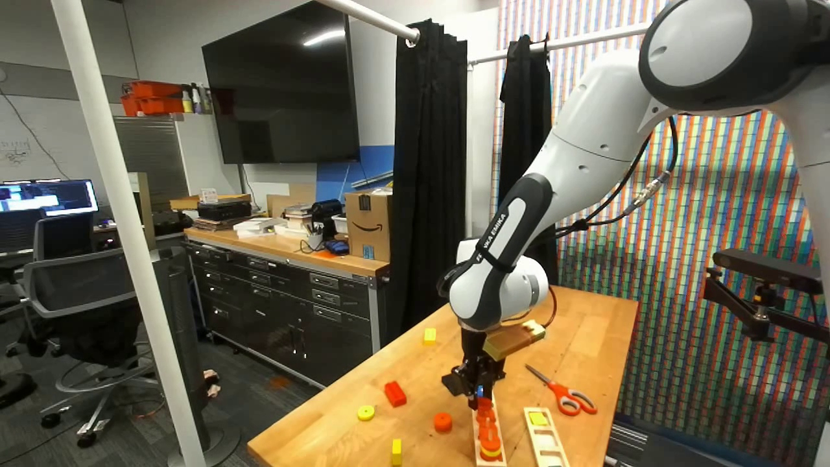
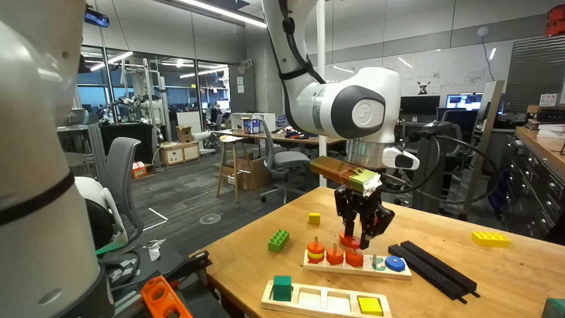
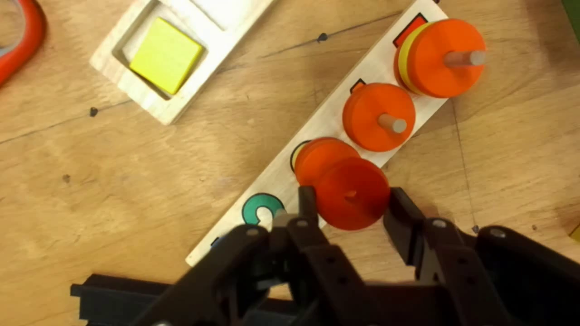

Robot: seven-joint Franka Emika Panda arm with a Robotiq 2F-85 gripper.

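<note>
My gripper is shut on a red-orange ring (image 3: 356,203), one finger at either side of it. In exterior view 2 that held ring (image 2: 349,241) is above the wooden peg board (image 2: 328,266), close over the peg with a ring on it. The board carries orange rings on three pegs: a stack with a yellow ring (image 3: 448,59) at one end, a single orange ring (image 3: 375,117) beside it, and a third ring (image 3: 321,155) partly covered by the held one. A green number mark (image 3: 261,206) shows near a bare peg; a blue ring (image 2: 395,263) sits at the other end.
A shallow wooden tray (image 2: 328,289) with a green cube (image 2: 282,288) and a yellow block (image 2: 369,305) lies alongside. Scissors (image 1: 570,399), black rails (image 2: 434,270), a loose orange ring (image 1: 443,421), a yellow ring (image 1: 366,412) and several bricks are spread over the table.
</note>
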